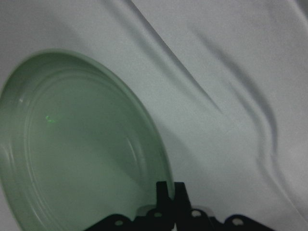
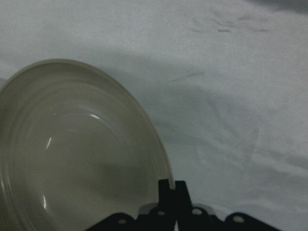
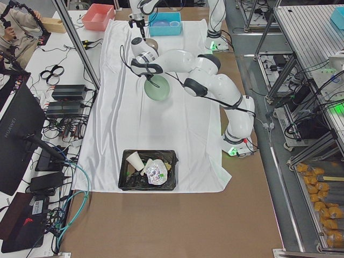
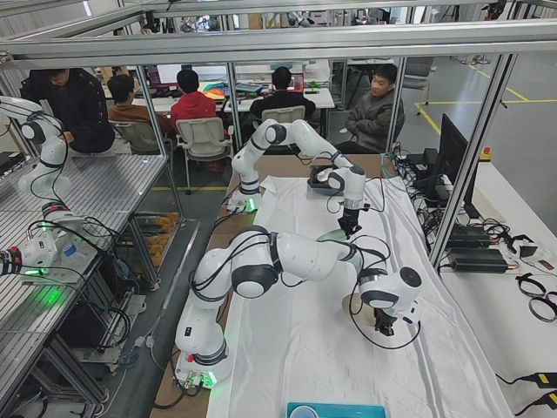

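Observation:
A pale green plate (image 3: pixel 156 92) lies on the white cloth under an arm in the camera left view; in the left wrist view the green plate (image 1: pixel 77 149) fills the left side, its rim between the fingertips of my left gripper. A beige plate (image 2: pixel 79 149) fills the left of the right wrist view, with my right gripper at its right rim, fingertips close together on the rim. Both grippers appear shut on their plates' rims. In both outside views the arms hide parts of the plates.
A blue bin (image 3: pixel 164 31) stands at the far end with dishes inside. A black lined bin (image 3: pixel 127 178) holds a white cup and crumpled foil at the near end. A pink bin (image 3: pixel 97 16) sits on the side table. The cloth beside the plates is clear.

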